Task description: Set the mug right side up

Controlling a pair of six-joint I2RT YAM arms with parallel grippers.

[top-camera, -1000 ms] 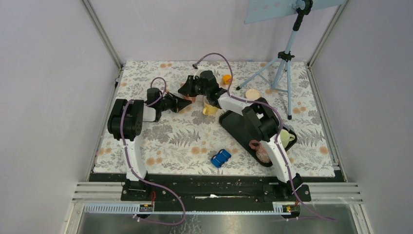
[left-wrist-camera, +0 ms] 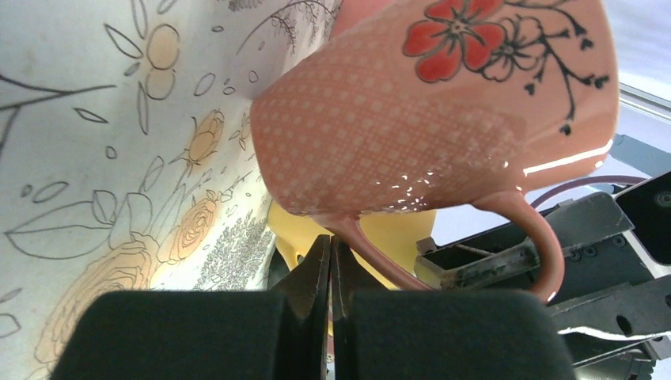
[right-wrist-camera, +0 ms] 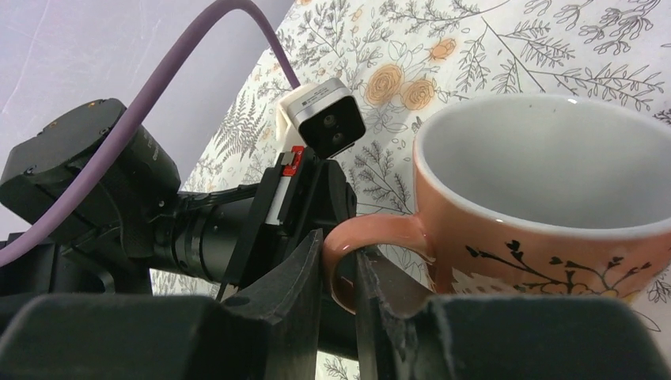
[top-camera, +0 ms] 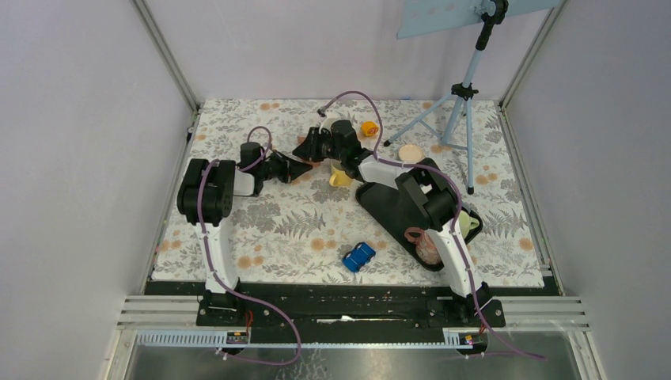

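A pink floral mug (right-wrist-camera: 538, 253) fills the right of the right wrist view, its white inside facing up, held by its handle in my shut right gripper. In the left wrist view the mug (left-wrist-camera: 372, 119) appears tilted, handle downward, just beyond my left gripper, which is shut with nothing seen between its fingers. In the top view the mug is mostly hidden under the two grippers. Whether it touches the table is unclear.
A yellow mug (top-camera: 339, 179) lies beside the grippers. A black tray (top-camera: 384, 214) with mugs is at right, a blue toy car (top-camera: 358, 256) at front, a tripod (top-camera: 467, 119) at back right. The left front of the table is clear.
My right gripper has shifted slightly toward the front and right over the last second. The left gripper has moved slightly down.
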